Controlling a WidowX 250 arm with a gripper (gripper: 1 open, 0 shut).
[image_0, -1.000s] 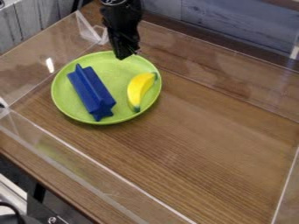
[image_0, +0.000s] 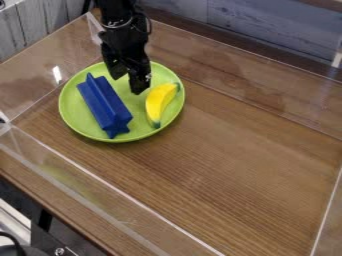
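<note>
A green plate (image_0: 124, 133) lies on the wooden table, holding a long blue block (image_0: 103, 107) on its left and a yellow banana (image_0: 160, 102) on its right. My black gripper (image_0: 127, 72) hangs low over the back of the plate, behind and between the two objects, its fingers open. Nothing shows between them.
The wooden table (image_0: 241, 160) is clear to the right and in front. A pale wall (image_0: 254, 25) runs along the back, and clear edging lines the table's sides.
My gripper has come down and forward from above the back of the table to low over the plate. The plate, block and banana have not moved.
</note>
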